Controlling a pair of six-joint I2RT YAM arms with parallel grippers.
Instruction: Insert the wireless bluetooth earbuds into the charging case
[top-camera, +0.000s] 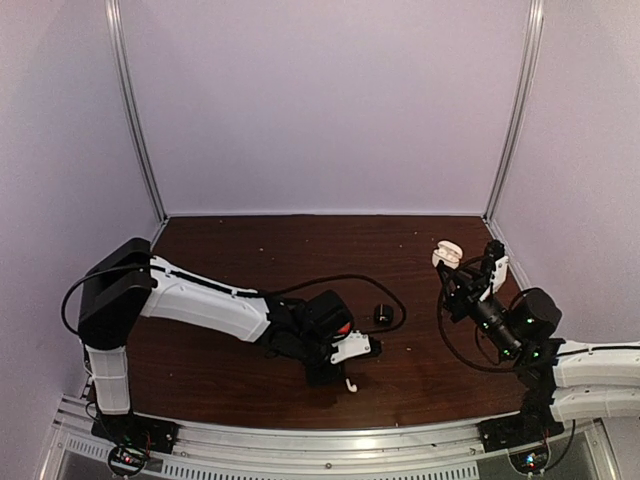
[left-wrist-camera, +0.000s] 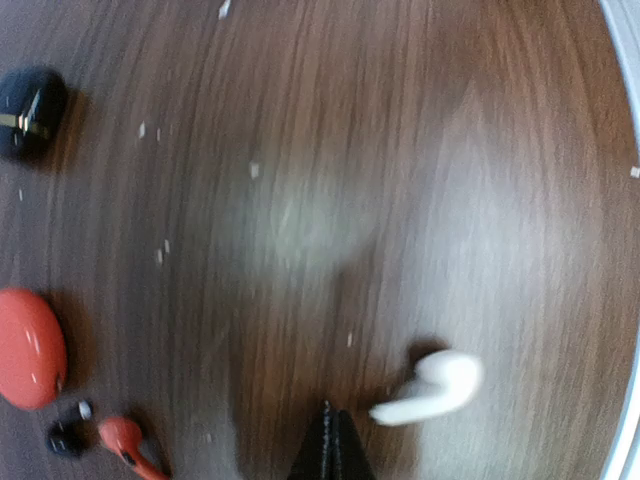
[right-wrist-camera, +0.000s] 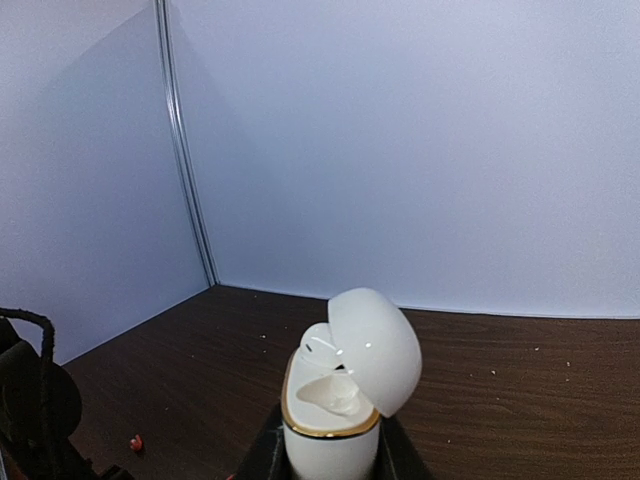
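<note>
The white earbud (left-wrist-camera: 440, 386) lies on the dark table, blurred in the left wrist view, just right of my left gripper. That gripper is shut with nothing between its fingers, and the earbud is outside them. From above, the earbud (top-camera: 351, 385) shows below the left gripper's white part. My right gripper is shut on the white charging case (right-wrist-camera: 333, 440), held upright off the table with its lid tipped back. One slot visible in the case looks empty, the other holds an earbud. In the top view the case (top-camera: 447, 254) is at the right.
A small black object (left-wrist-camera: 30, 112), a red oval piece (left-wrist-camera: 30, 348) and a smaller red piece (left-wrist-camera: 122, 436) lie left of the left gripper. A metal rail (top-camera: 330, 443) borders the table's near edge. Much of the table's far part is clear.
</note>
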